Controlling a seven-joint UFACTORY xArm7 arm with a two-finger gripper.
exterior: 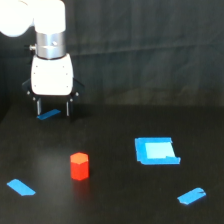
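My gripper (pixel 54 105) is at the upper left, its two dark fingers spread apart with nothing visible between them. Close below it, a small blue strip (pixel 48 114) lies on the dark table. Whether the left fingertip touches that strip, I cannot tell. A red hexagonal prism (pixel 79 166) sits on the table left of centre, well in front of the gripper. To its right is a blue tray-like piece (pixel 145 142) around a pale light-blue area (pixel 159 150).
Another blue strip (pixel 20 187) lies at the front left, and one more (pixel 191 196) at the front right. Bare black tabletop (pixel 115 195) stretches between these pieces. A dark curtain (pixel 140 50) closes off the back.
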